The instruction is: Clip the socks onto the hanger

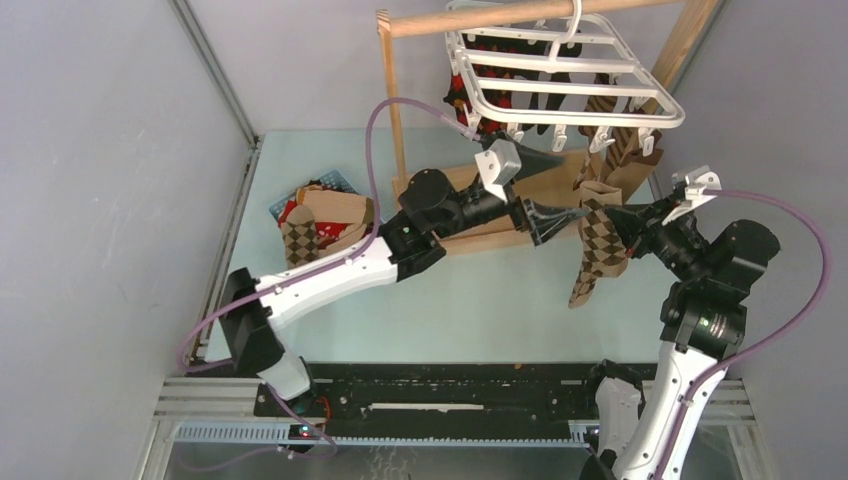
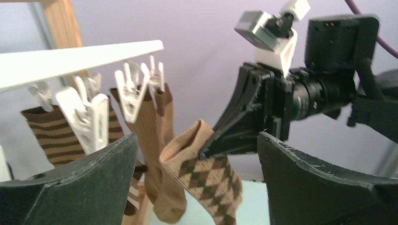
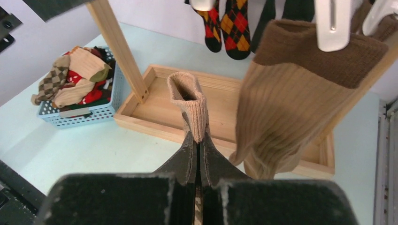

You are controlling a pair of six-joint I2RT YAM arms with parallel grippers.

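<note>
A brown argyle sock [image 1: 601, 232] hangs from my right gripper [image 1: 622, 222], which is shut on its cuff edge. In the right wrist view the sock's ribbed cuff [image 3: 191, 98] rises above the closed fingertips. My left gripper [image 1: 553, 190] stands open to the left of the sock with nothing between its fingers. The left wrist view shows the sock [image 2: 209, 180] beyond the open fingers. Overhead is the white hanger [image 1: 565, 88], whose clips [image 2: 87, 117] line its near edge. Brown socks [image 2: 157, 154] hang from clips at its right end.
Dark and red argyle socks [image 3: 234, 28] hang farther back on the hanger. The wooden stand's post [image 1: 394, 100] rises on the left, above its tray base [image 3: 164, 126]. A blue basket [image 3: 70, 119] of socks sits at the left. The table's front is clear.
</note>
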